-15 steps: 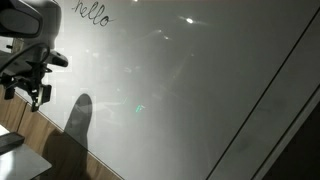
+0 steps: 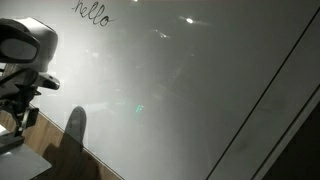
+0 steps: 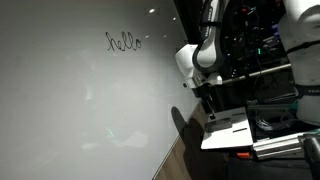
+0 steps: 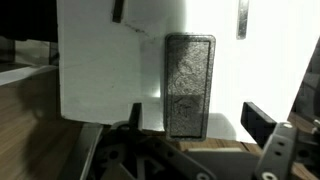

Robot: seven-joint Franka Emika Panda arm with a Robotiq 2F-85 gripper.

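Observation:
A dark, oblong block resembling a whiteboard eraser (image 4: 188,75) lies on a white surface (image 4: 100,85). In the wrist view my open gripper straddles its lower part, one finger on each side with a gap to the block. Seen from exterior view 1, the gripper (image 2: 20,116) points down just above the block (image 2: 9,142) at the lower left. The whiteboard (image 3: 80,100) bears the handwritten word "hello" (image 3: 124,42). Whether the fingertips reach down to the white surface is hard to tell.
Two thin dark pieces, one left (image 4: 118,10) and one right (image 4: 242,18), lie beyond the block. Wood (image 4: 25,125) shows past the white surface's edge. Dark equipment and cables (image 3: 270,110) crowd the right side of exterior view 2.
The gripper has come down and slightly left toward the block. Its fingers have stayed apart, and the block appears unmoved.

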